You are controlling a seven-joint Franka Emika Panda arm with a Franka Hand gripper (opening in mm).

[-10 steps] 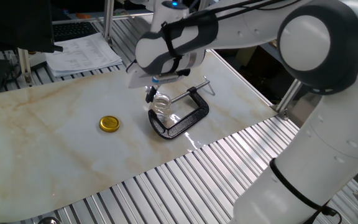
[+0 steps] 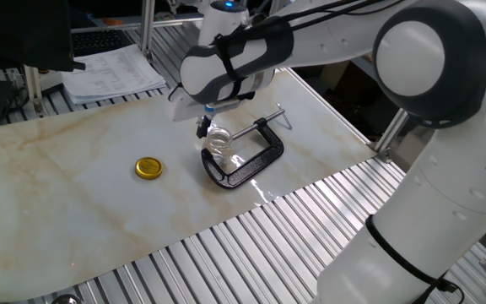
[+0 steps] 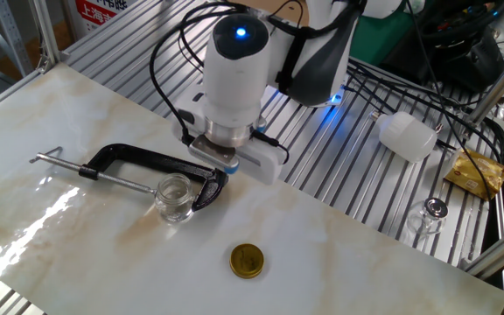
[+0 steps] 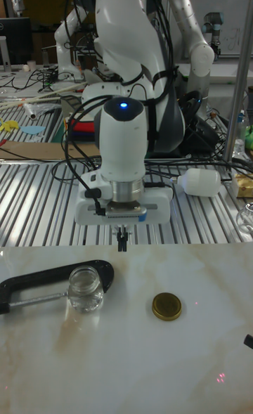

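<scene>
A gold lid (image 2: 148, 168) lies flat on the marble-patterned board, apart from everything else. An open clear glass jar (image 3: 175, 198) stands upright, caught between the screw end and the frame of a black C-clamp (image 3: 147, 158). My gripper (image 4: 122, 247) hangs above the board's edge on the robot's side, behind and between jar and lid in the third exterior view. Its short black fingers (image 4: 124, 238) sit close together, with nothing visible between them. In the first exterior view they overlap the space beside the jar's mouth; the second exterior view hides their tips.
The slatted metal table runs beside the board, with a white bulb-shaped bottle (image 3: 407, 136), a small glass jar (image 3: 429, 214) and a yellow packet (image 3: 475, 173) on it. Papers (image 2: 114, 74) lie beyond the board. Around the gold lid the board is clear.
The arm's wrist and gripper have shifted slightly left and down in the first exterior view. Lid, jar and clamp have stayed in place.
</scene>
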